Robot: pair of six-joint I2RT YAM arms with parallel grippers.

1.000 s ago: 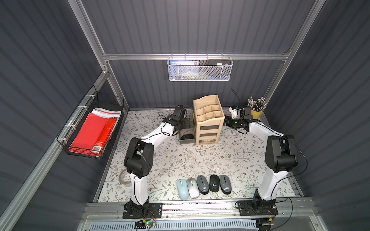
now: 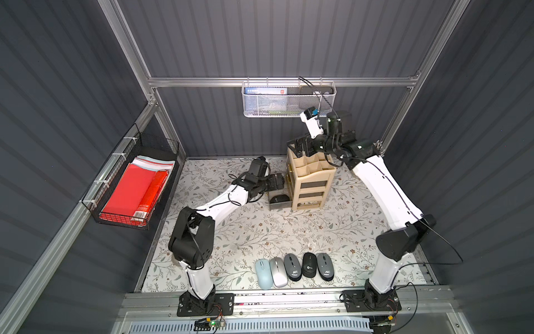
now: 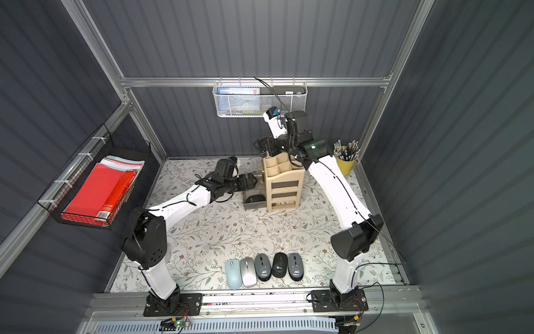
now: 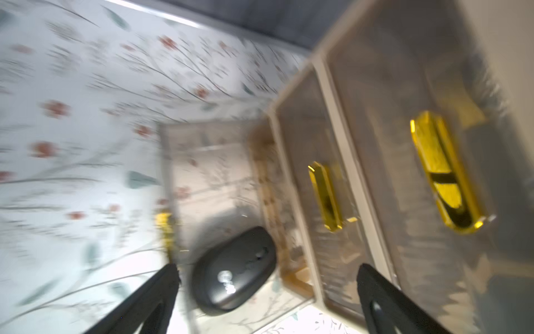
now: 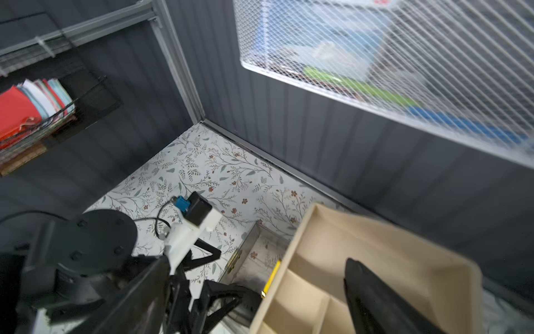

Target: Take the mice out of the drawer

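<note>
A wooden organiser [image 2: 308,189] has its clear bottom drawer [image 2: 278,204] pulled out to the left. A black mouse [image 4: 233,270] lies inside the drawer. My left gripper is open just above the drawer, fingers around the mouse's level in the left wrist view, nothing between them. My right gripper is raised over the organiser's top, open and empty. Several mice [image 3: 262,267] lie in a row along the front edge of the table.
A wall basket [image 2: 287,103] hangs behind the organiser. A wire tray [image 2: 116,217] with red folders is on the left wall. A yellow pen pot [image 3: 345,167] stands at the back right. The table's middle is clear.
My right arm has risen from beside the organiser to above it. The organiser and drawer have shifted slightly right; the left arm has moved slightly with them.
</note>
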